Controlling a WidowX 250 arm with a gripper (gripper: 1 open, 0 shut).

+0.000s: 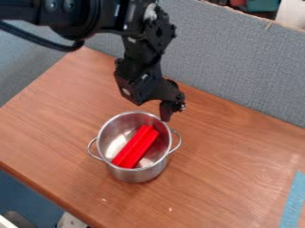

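Observation:
A steel pot (152,172) with two side handles stands on the wooden table. Inside it lies a long red object (136,145), set diagonally. My black gripper (169,110) hangs just above and behind the pot's back right rim, pointing down; its fingertips are small and dark in this view, and I see nothing held between them.
The wooden tabletop (240,167) is clear around the pot. A grey padded wall (248,64) runs along the back. A strip of blue tape (294,198) lies at the right edge, and the table's front left edge drops to a dark floor.

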